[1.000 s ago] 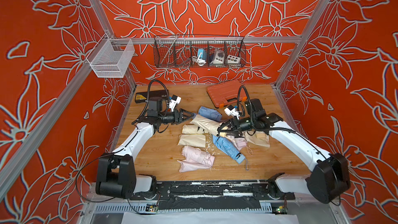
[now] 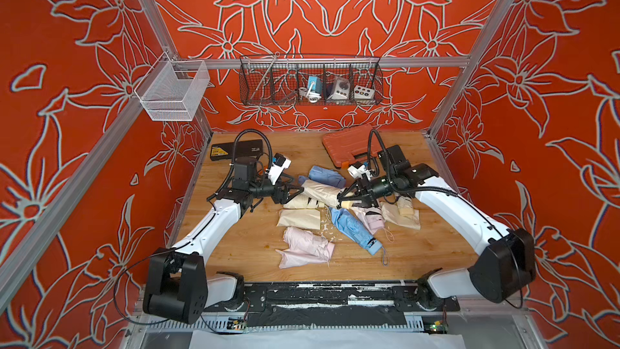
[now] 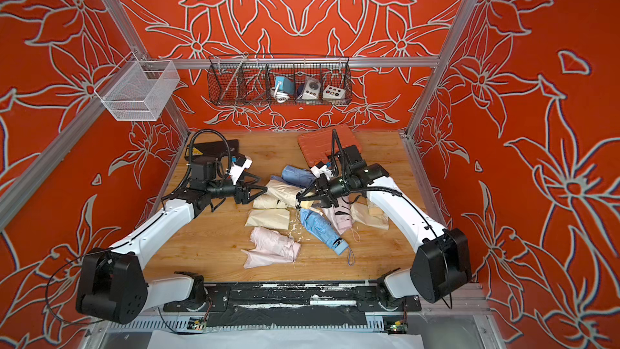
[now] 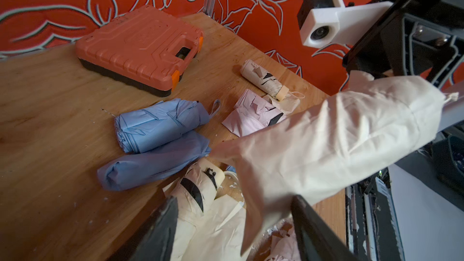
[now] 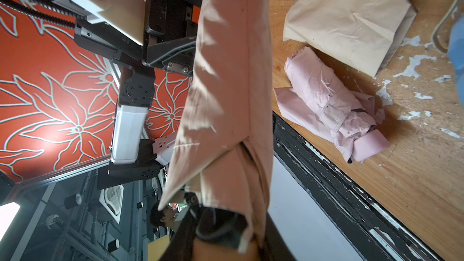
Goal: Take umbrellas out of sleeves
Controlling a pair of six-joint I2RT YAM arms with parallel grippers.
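Note:
A cream sleeved umbrella [image 5: 227, 77] is held crosswise above the table by my right gripper [image 2: 352, 197], which is shut on its handle end. The loose end of the cream cloth [image 4: 261, 183] reaches toward my left gripper [image 2: 290, 192], which stands open beside it, its fingers near that end. Below lie umbrellas: light blue [image 4: 159, 120], darker blue [image 4: 152, 164], pink [image 5: 319, 91], cream [image 4: 193, 191], and another blue one [image 2: 354, 229]. A flat cream sleeve [image 5: 345, 24] lies among them.
An orange case [image 4: 130, 48] sits at the back right, a black box [image 2: 226, 150] at the back left. A wire basket [image 2: 310, 79] hangs on the back wall. Bare table [image 2: 213, 232] shows at the left and front edges.
My left gripper has moved slightly right and down toward the held umbrella's cloth end. The right arm has shifted slightly, with the umbrella still in its gripper.

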